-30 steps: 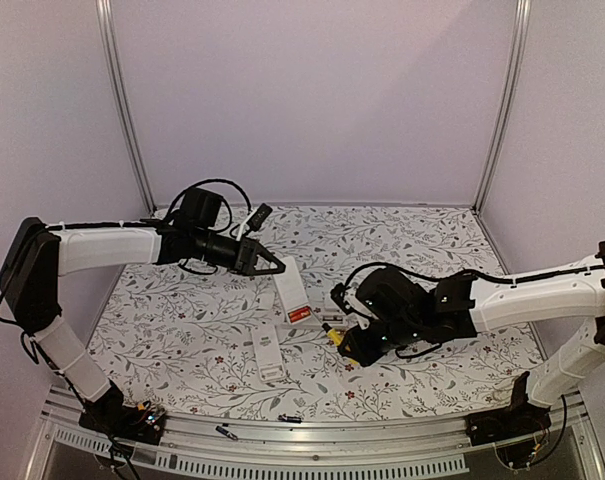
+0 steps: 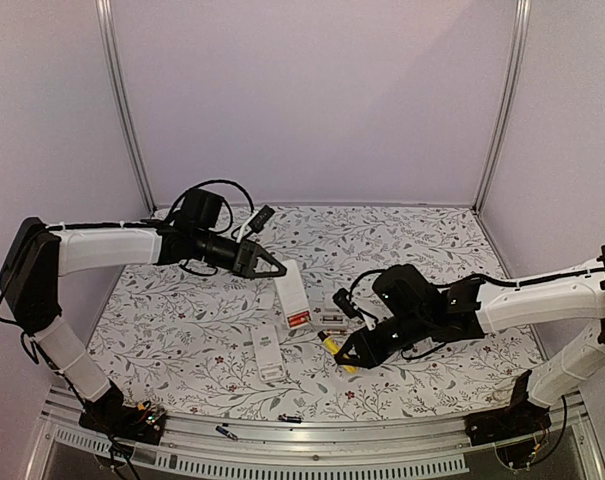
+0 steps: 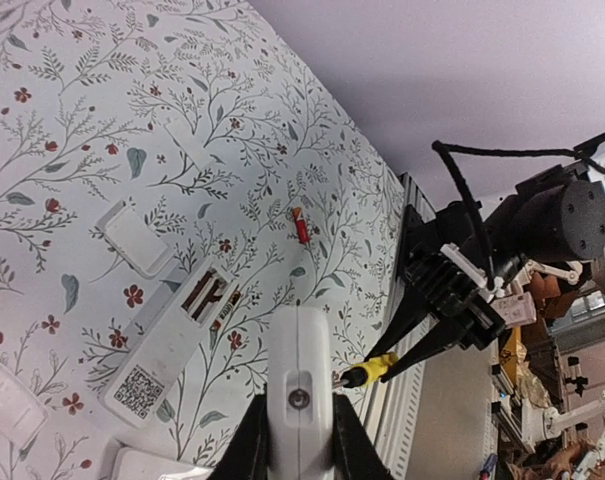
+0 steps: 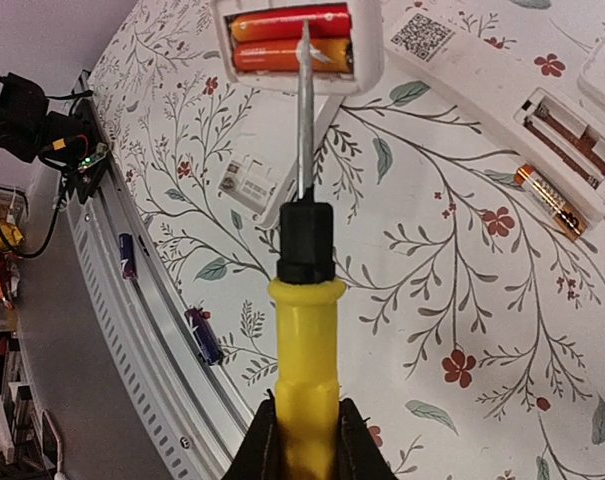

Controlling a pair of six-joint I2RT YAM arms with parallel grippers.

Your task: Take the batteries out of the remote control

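My left gripper (image 2: 272,270) is shut on a white remote control (image 2: 292,288), held raised above the table. In the right wrist view its open battery compartment shows a red battery (image 4: 272,24) and an orange battery (image 4: 267,55) lying side by side. A yellow screwdriver (image 4: 308,370) with a black collar is gripped in my right gripper (image 2: 354,352), which is shut on its handle. Its thin metal shaft (image 4: 305,140) overlaps the batteries in that view; whether the tip touches them I cannot tell. The left wrist view shows a narrow white edge of the held remote (image 3: 300,370).
Another white remote (image 3: 172,340) lies on the table with its compartment open and a loose battery (image 4: 550,202) beside it. A further white remote (image 2: 267,353) lies nearer the front. Two purple batteries, one at the front edge (image 4: 203,335), lie near the rail.
My right gripper and the screwdriver have shifted slightly toward the front of the table, and the tip has moved a little left. The left arm and its remote look unmoved.
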